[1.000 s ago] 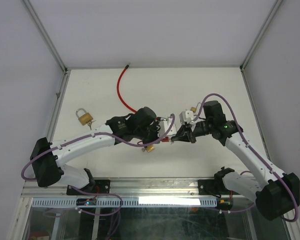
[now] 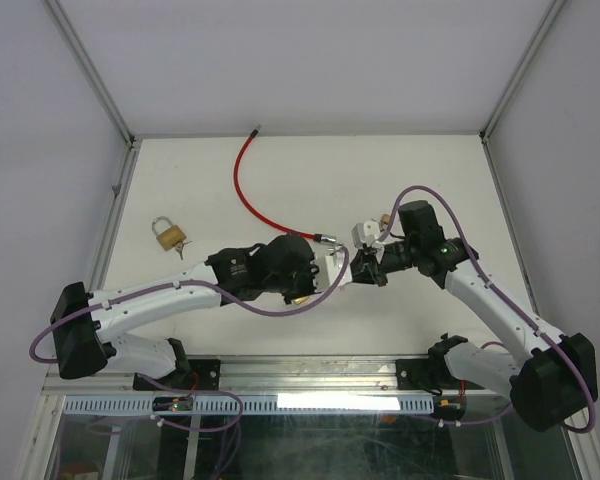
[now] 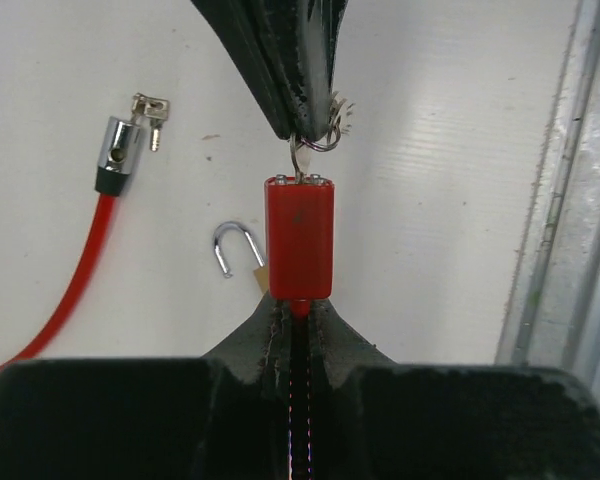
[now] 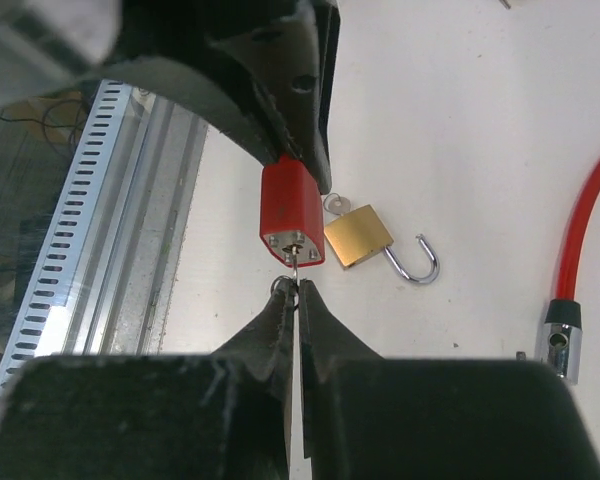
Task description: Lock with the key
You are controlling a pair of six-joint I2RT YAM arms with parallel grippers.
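Observation:
A red padlock [image 3: 300, 240] is clamped in my left gripper, which is shut on its far end. Its keyhole face points at my right gripper. The key [image 4: 295, 262] stands with its blade at the keyhole; how deep it sits cannot be told. My right gripper's fingertips are closed together on the key's head, and a thin ring [image 3: 325, 143] hangs beside them. From above, the two grippers meet near the table's front middle, where the arms hide most of the padlock and key.
A brass padlock with an open shackle [image 4: 358, 236] lies below the grippers. Another brass padlock [image 2: 169, 235] with keys lies at the left. A red cable lock [image 2: 252, 208] curves across the back, its silver end near the grippers. The table's back right is clear.
The left arm has shifted, now hiding less of the cable's silver end. The right arm moved only slightly; both grippers still meet at the padlock.

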